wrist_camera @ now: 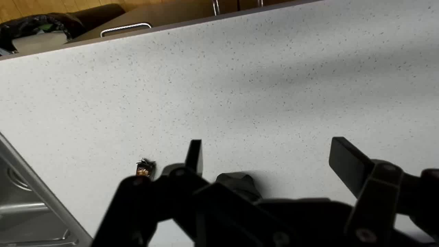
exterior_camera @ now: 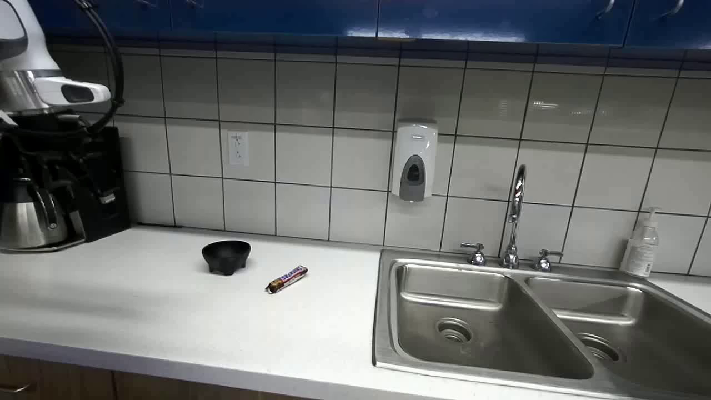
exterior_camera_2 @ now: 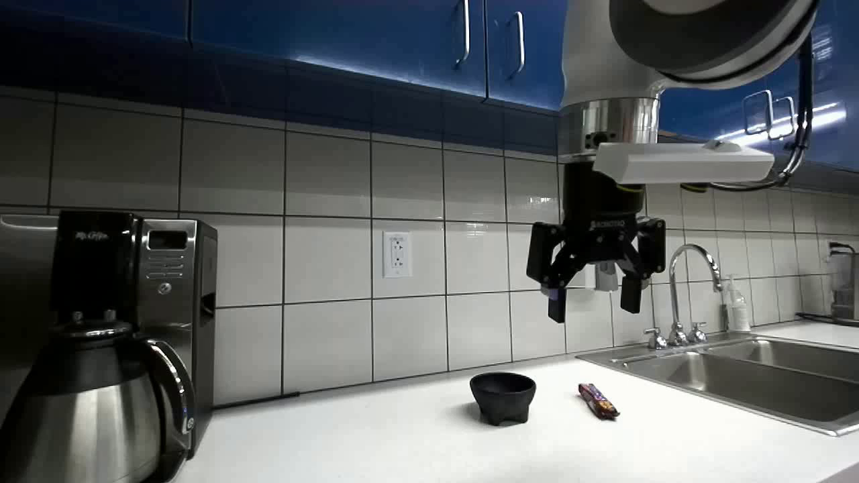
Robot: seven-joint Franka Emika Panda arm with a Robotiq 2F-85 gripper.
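High over the counter, my gripper (exterior_camera_2: 594,309) stands open with its fingers wide apart and nothing between them. In the wrist view the gripper also shows a broad gap over bare counter. A small black footed bowl (exterior_camera: 226,257) sits upright on the white counter; its inside looks empty in exterior view 2, where the bowl (exterior_camera_2: 503,398) is below my gripper. To its right lies a wrapped candy bar (exterior_camera: 286,279), apart from the bowl. The wrist view shows only one end of the candy bar (wrist_camera: 144,168) and part of the bowl (wrist_camera: 237,183), the rest hidden behind my gripper.
A steel double sink (exterior_camera: 384,320) with a tall faucet (exterior_camera: 516,213) lies to the right. The coffee maker (exterior_camera_2: 205,322) and its carafe (exterior_camera_2: 96,410) stand at the left. Blue cabinets (exterior_camera: 266,14) hang above. The counter's front part (wrist_camera: 247,90) is clear.
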